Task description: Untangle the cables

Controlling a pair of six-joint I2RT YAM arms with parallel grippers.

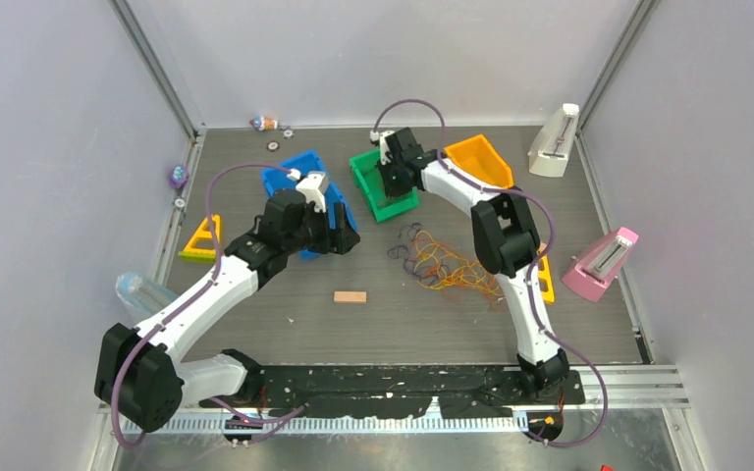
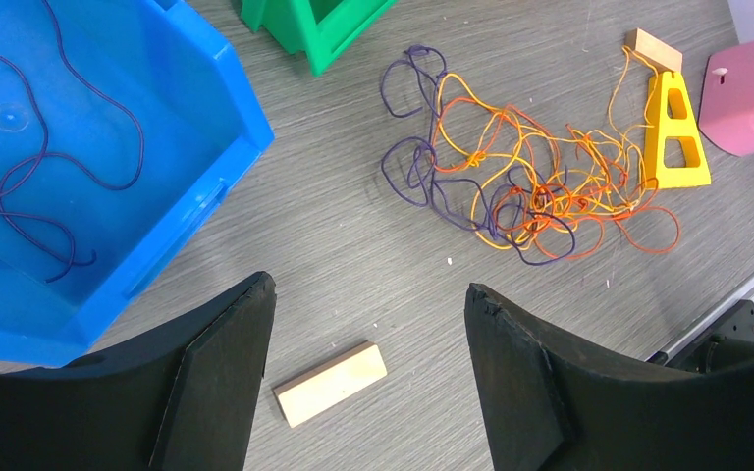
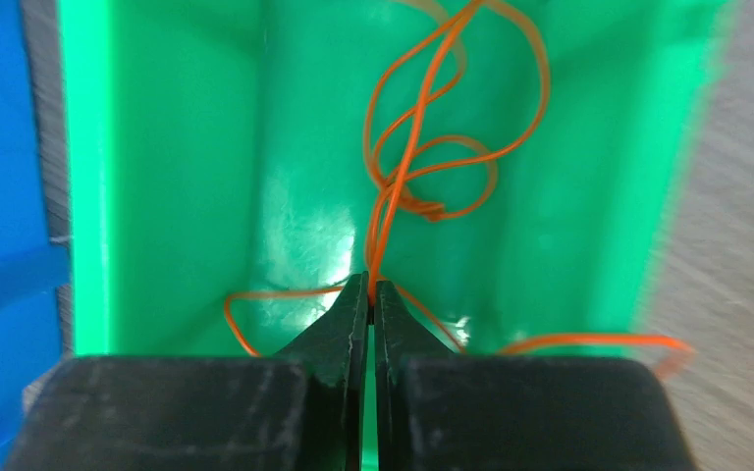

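Note:
My right gripper is shut on an orange cable (image 3: 403,167) over the green bin (image 3: 157,177); the cable's loops lie inside. My left gripper stands open, empty, beside the blue bin (image 2: 187,186), which holds a purple cable (image 2: 98,93). A tangle of purple, yellow and orange cables (image 2: 540,186) lies on the table, right of centre.
A wooden block (image 2: 329,383) lies in the middle front. The orange bin (image 1: 476,149) is at the back, pink (image 1: 599,265) and white (image 1: 555,142) objects at the right. A yellow triangle (image 1: 201,250) lies left.

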